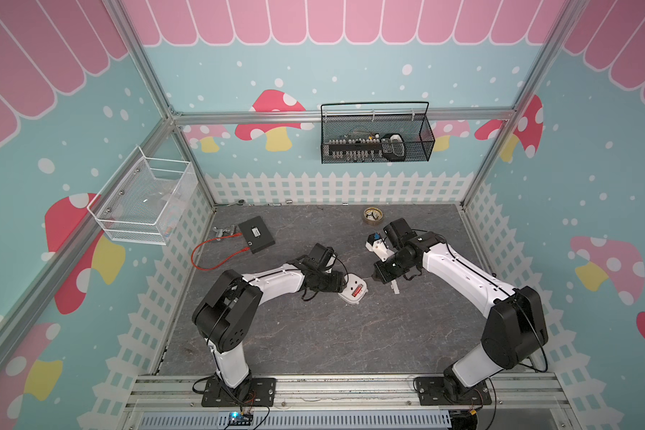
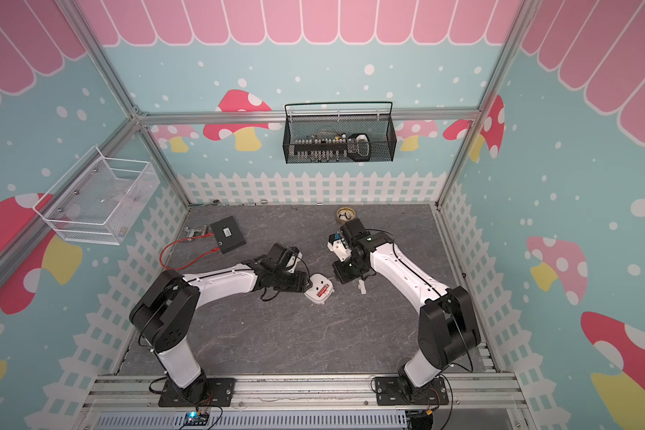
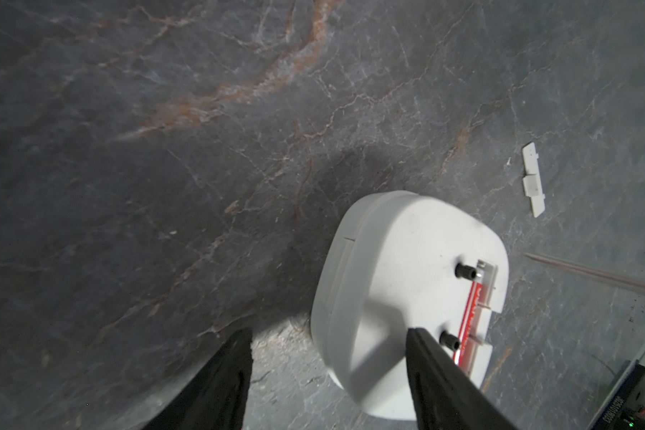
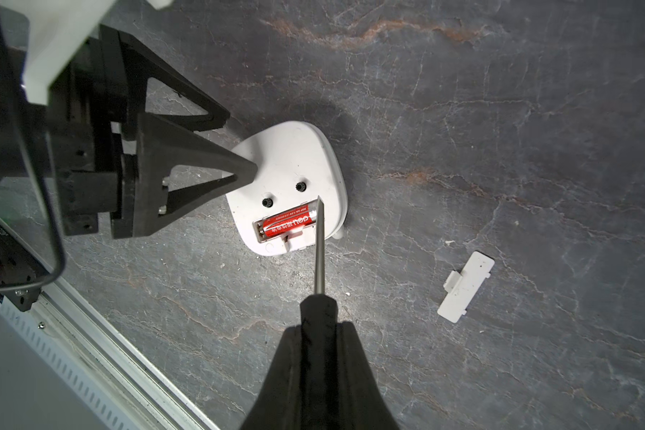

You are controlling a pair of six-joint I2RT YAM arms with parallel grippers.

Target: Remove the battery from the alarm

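Note:
The white alarm [image 4: 286,161] lies on the table with its battery bay uncovered and a red battery [image 4: 283,220] inside. Its detached white cover [image 4: 466,285] lies apart from it. My left gripper is part open at the alarm's side, the alarm visible between and beyond its fingertips. My right gripper is shut on a screwdriver [image 4: 320,261], whose thin tip points at one end of the battery; whether it touches cannot be told.
A dark box [image 1: 256,234] with a red cable lies at back left, a small round tin [image 1: 372,215] at the back. Wire baskets hang on the back and left walls. The table's front is clear.

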